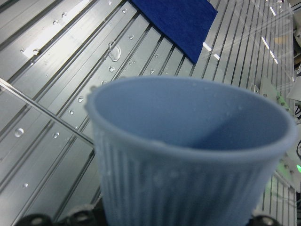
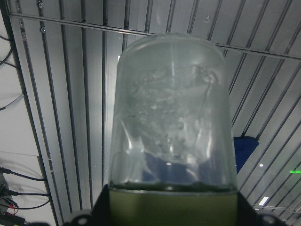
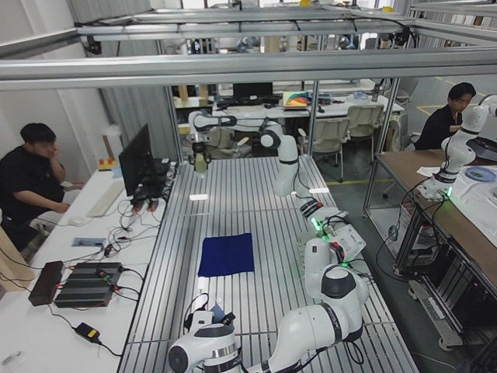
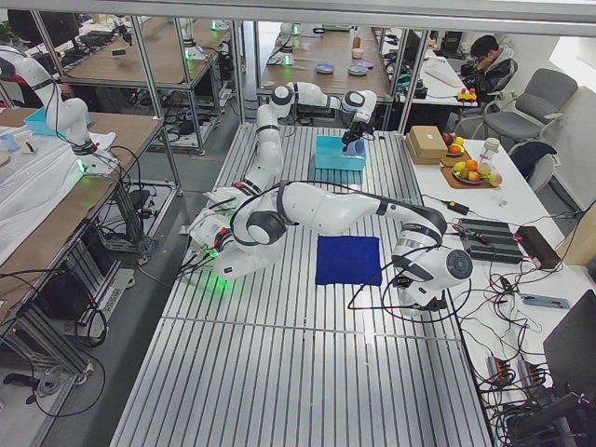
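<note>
A light blue ribbed cup (image 1: 188, 188) fills the left wrist view, held in my left gripper, whose fingers show only at the bottom edge. In the right wrist view a clear bottle or glass (image 2: 174, 117) with an olive-green band is held in my right gripper, its fingers at the bottom edge; some clear contents show, though unclear what. A dark blue cloth (image 3: 227, 254) lies flat on the slatted metal table (image 3: 186, 295) between the two arms. Water drops lie on the slats in the left wrist view.
A side desk (image 3: 93, 311) with monitor, cables and black boxes runs along one side. A turquoise bin (image 4: 337, 158) is visible in the camera right view. The slatted surface around the cloth is mostly clear.
</note>
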